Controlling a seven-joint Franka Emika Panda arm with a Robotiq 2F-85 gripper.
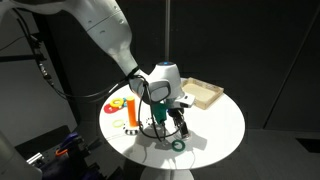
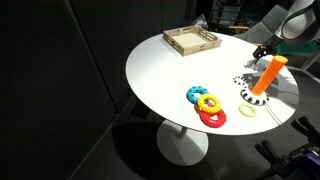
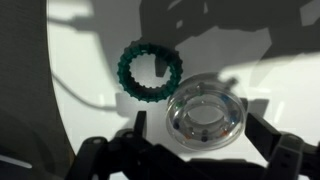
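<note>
A clear ring with small coloured specks inside lies on the white round table. In the wrist view my gripper stands open above it, one finger to each side, and nothing is held. Just beside the clear ring, touching or almost so in that view, is a dark green bumpy ring. Exterior view 1 shows the green ring near the table's front edge, next to my lowered gripper. My arm hides much of the clear ring there.
An orange cylinder stands upright by a black-and-white ring. Blue, yellow and red rings overlap near the edge, with a thin yellow-green ring close by. A wooden tray sits at the back. The table's right side is free.
</note>
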